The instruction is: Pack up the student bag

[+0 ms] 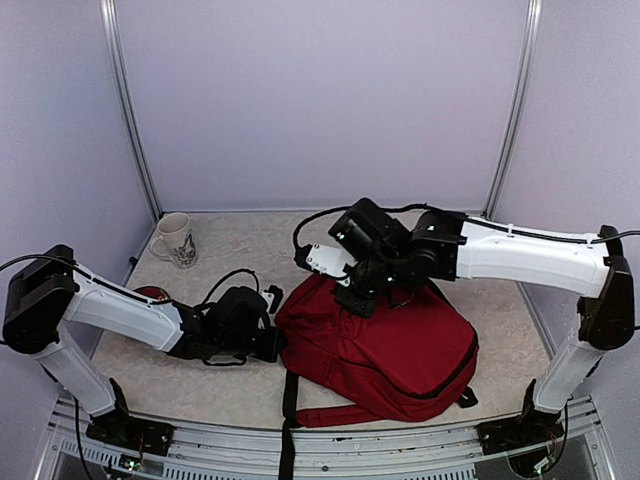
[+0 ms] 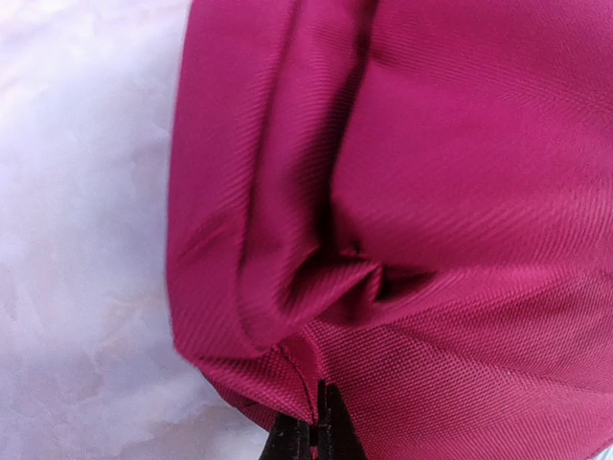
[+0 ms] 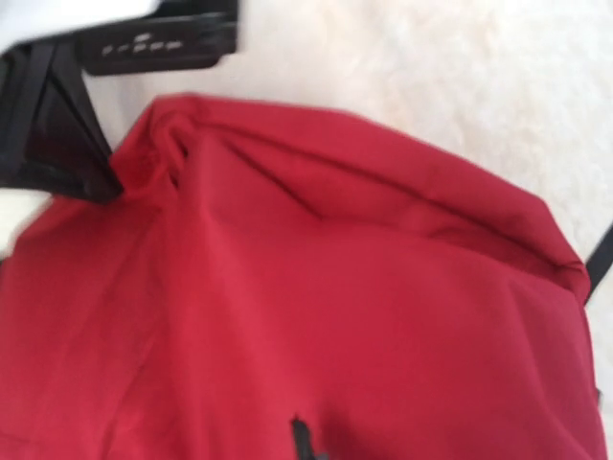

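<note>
The red student bag [image 1: 390,350] lies on its side across the right half of the table, its cloth creased near the left end. At that left end my left gripper [image 1: 280,340] is low against the fabric; in the left wrist view its fingers [image 2: 324,436] are shut at a fold of the cloth [image 2: 460,144], and no cloth clearly shows between them. Above the bag is my right gripper [image 1: 345,290], its tips hard to see from the top. Only a dark, shut fingertip [image 3: 303,439] shows over the red cloth [image 3: 354,316] in the right wrist view.
A white mug [image 1: 178,242] with a dark print stands at the back left. Something round and red [image 1: 152,293] is partly hidden behind my left arm. Black straps [image 1: 290,400] hang over the front edge. The table's back middle is clear.
</note>
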